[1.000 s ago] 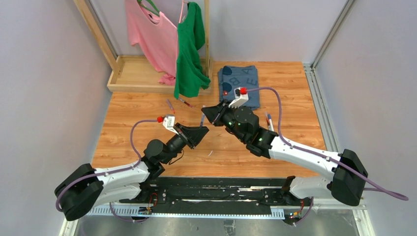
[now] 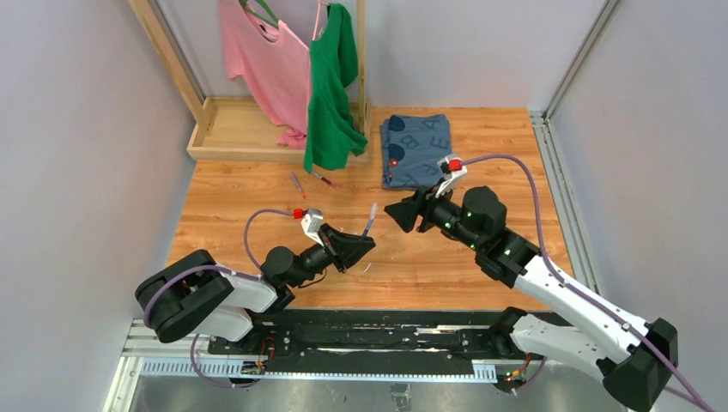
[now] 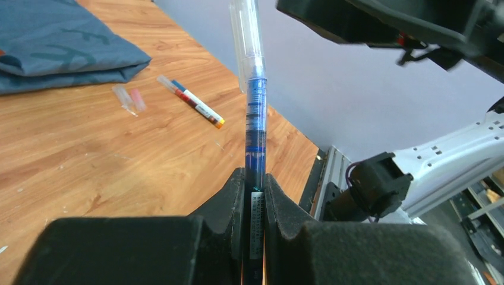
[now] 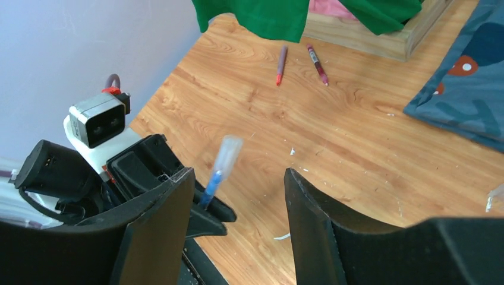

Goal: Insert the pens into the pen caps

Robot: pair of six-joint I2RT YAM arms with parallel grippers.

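My left gripper (image 2: 359, 244) holds a blue pen (image 3: 255, 148) upright, with a clear cap (image 3: 248, 35) on its upper end. My right gripper (image 2: 400, 215) is open just right of the pen, nothing between its fingers in the right wrist view. Two red pens (image 4: 282, 65) lie at the back near the rack. In the left wrist view more pens (image 3: 196, 104) and loose caps (image 3: 128, 100) lie on the table.
A wooden rack (image 2: 206, 146) with hanging pink and green shirts stands at the back left. A folded blue cloth (image 2: 416, 146) lies at the back middle. The table (image 2: 223, 215) front is mostly clear.
My right gripper has moved away to the right from the pen's top and is open. My left gripper has shifted right with the pen.
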